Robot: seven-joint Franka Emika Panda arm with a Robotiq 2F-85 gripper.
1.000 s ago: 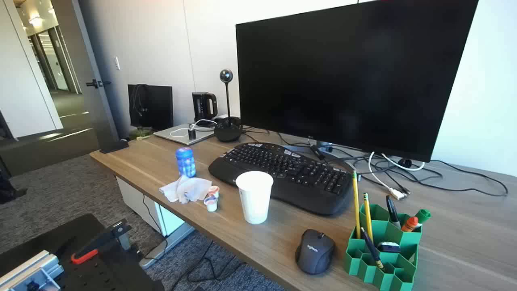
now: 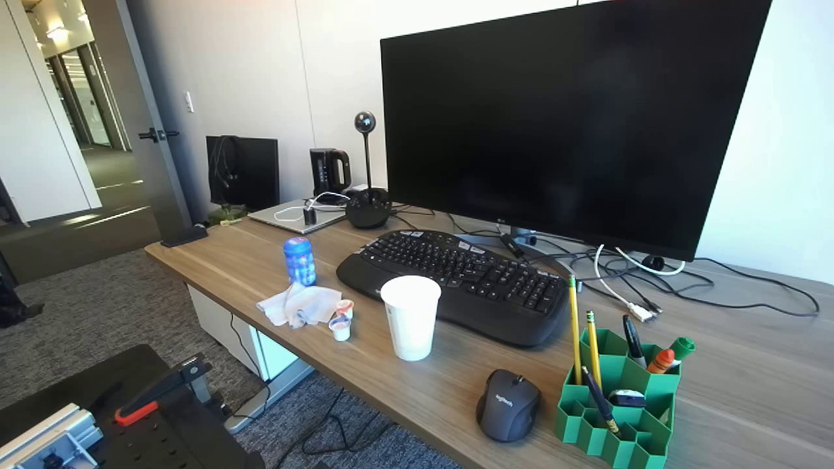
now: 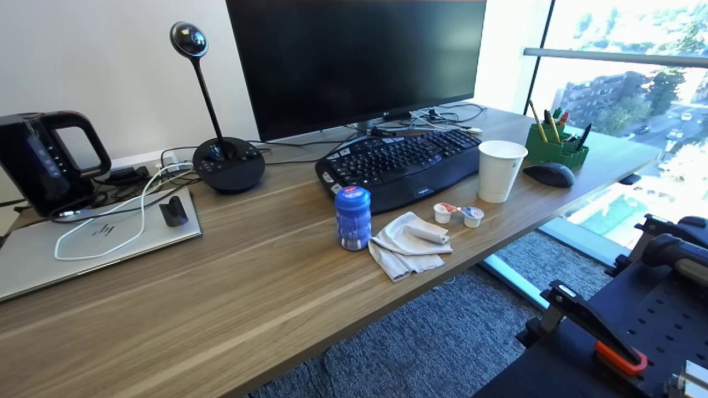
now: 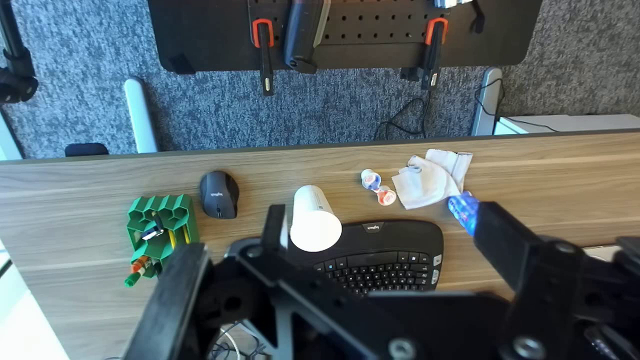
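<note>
My gripper is open high over the desk in the wrist view, with its two dark fingers spread wide and nothing held. Neither exterior view shows it. Below, between the fingers in that view, a white cup (image 4: pixel 316 225) stands upright at the keyboard's front edge. To its right are two small creamer cups (image 4: pixel 379 187) lying close together, a crumpled pale cloth (image 4: pixel 427 180) and a blue canister (image 4: pixel 463 210), partly covered by a finger. The canister (image 3: pixel 353 219) stands upright, touching or nearly touching the cloth (image 3: pixel 411 245).
A black keyboard (image 2: pixel 461 273) lies before the large monitor (image 2: pixel 547 125). The mouse (image 2: pixel 508 405) and a green pen holder (image 2: pixel 618 406) with pencils and markers occupy one end. Toward the other are a webcam stand (image 3: pixel 229 162), a laptop (image 3: pixel 152 232) with cables and a black kettle (image 3: pixel 50 159).
</note>
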